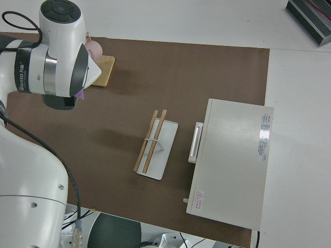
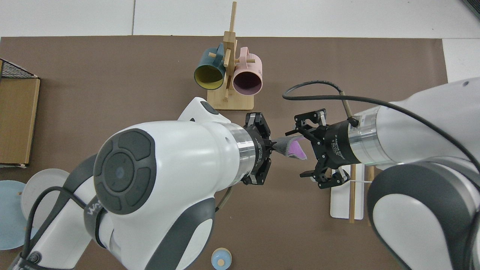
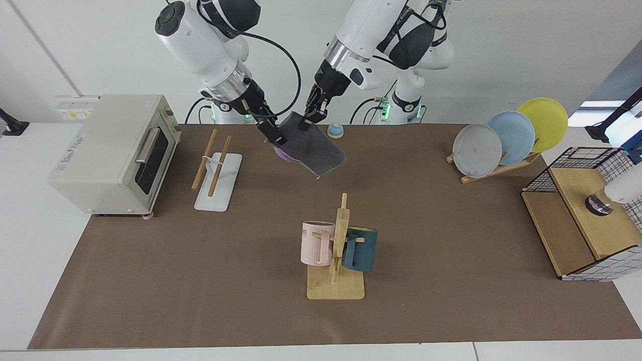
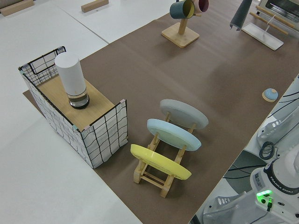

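Observation:
A grey cloth with a purple underside (image 2: 292, 148) hangs at the centre of the top view from my left gripper (image 2: 270, 144), which is shut on it. My right gripper (image 2: 301, 135) is at the cloth's other side, close to it; whether it is open or shut is unclear. In the left view the dark cloth (image 3: 314, 150) dangles between both wrists, above the brown mat.
A wooden mug tree (image 3: 335, 289) holds pink and teal mugs. A plate rack with three plates (image 4: 161, 161), a wire shelf (image 4: 103, 140), a white oven (image 3: 111, 156), a small board with two rods (image 1: 160, 155) and a blue round object (image 2: 221, 258) surround open mat.

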